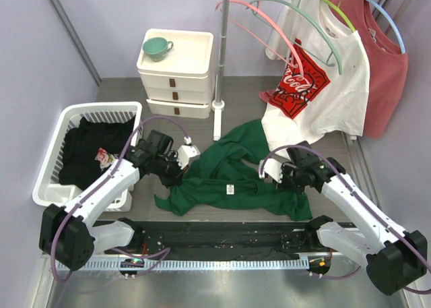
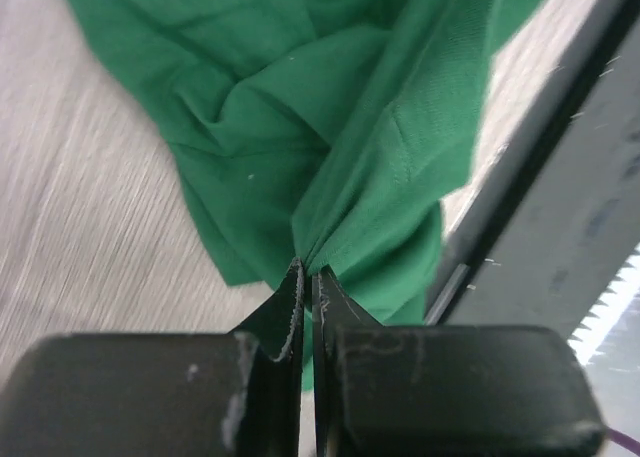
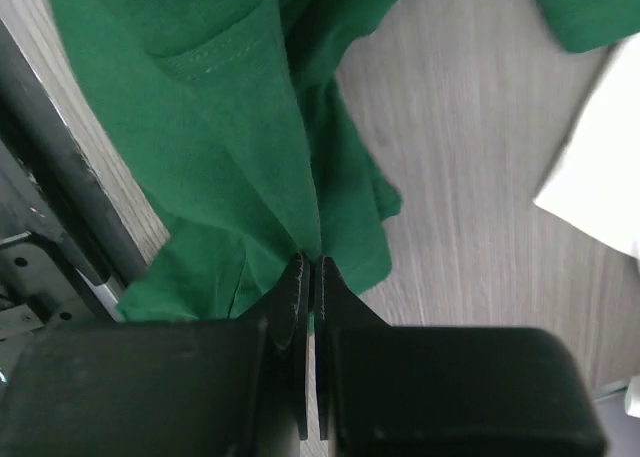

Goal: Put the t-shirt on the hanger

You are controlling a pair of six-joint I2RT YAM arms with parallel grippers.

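Note:
A green T-shirt (image 1: 239,170) lies spread and creased on the grey floor, its neckline folded along the front, with a white label showing. My left gripper is shut at the shirt's left part, pinching a fold of the fabric at its fingertips. On the other side, my right gripper is also shut on a fold of the green cloth. In the top view both arms reach down to floor level at either end of the shirt.
A rail holds empty hangers, pink (image 1: 279,28) and teal (image 1: 320,28), beside a white Coca-Cola shirt (image 1: 340,85) and a pink shirt (image 1: 390,85). A laundry basket (image 1: 48,160) stands left; white drawers (image 1: 178,82) with a teal cup (image 1: 155,46) stand behind.

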